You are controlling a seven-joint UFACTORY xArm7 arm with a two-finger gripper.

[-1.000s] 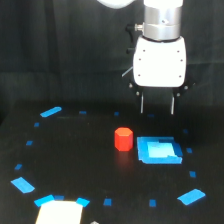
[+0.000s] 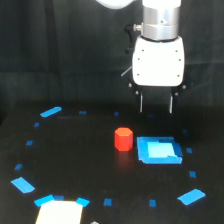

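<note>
My gripper [image 2: 156,98] hangs open high in the camera view, its two fingers apart with nothing visible between them. Below it a shallow blue tray [image 2: 141,150] with a light blue inner area lies on the dark table. A red block [image 2: 123,139], six-sided in outline, sits just left of the tray, apart from it.
Blue tape strips [image 2: 22,185] and small blue marks are spread over the dark table [image 2: 80,160]. A pale object [image 2: 58,213] is cut off at the bottom left edge. The table left of the red block is otherwise clear.
My gripper has moved very slightly left. The block and tray look unchanged.
</note>
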